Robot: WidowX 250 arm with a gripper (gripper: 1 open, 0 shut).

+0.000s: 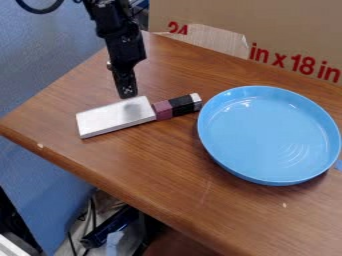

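Observation:
My black gripper hangs at the upper left, just above the upper edge of a white flat-bladed tool. Whether its fingers are open or shut is hard to make out. The tool lies on the wooden table with its maroon and black handle pointing right toward a light blue plate, which takes up the right side of the table.
A cardboard box with red lettering stands along the back. Bare wood stretches across the front. The table's left edge drops away to a blue surface and some clutter below.

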